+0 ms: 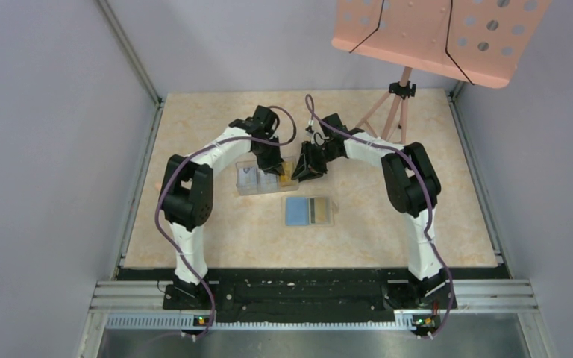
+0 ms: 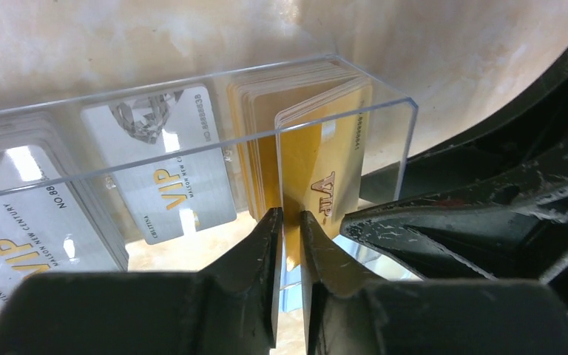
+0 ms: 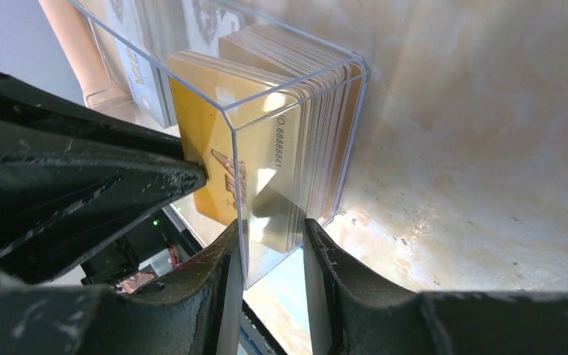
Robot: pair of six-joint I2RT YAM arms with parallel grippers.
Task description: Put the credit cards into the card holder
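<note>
A clear acrylic card holder [image 1: 250, 188] holds silver VIP cards [image 2: 170, 185] and, in its rightmost compartment, gold cards [image 2: 325, 155]. My left gripper [image 1: 273, 170] is over that compartment, its fingertips close together at the gold cards' face in the left wrist view; whether a card is between them is unclear. My right gripper [image 1: 303, 173] is at the holder's right end; in the right wrist view its fingertips [image 3: 318, 259] are at the clear end wall, with the gold cards behind it.
A second tray [image 1: 297, 211] with a blue and a beige section lies in front on the table. A pink stand [image 1: 403, 112] is at the back right. The table's front right is clear.
</note>
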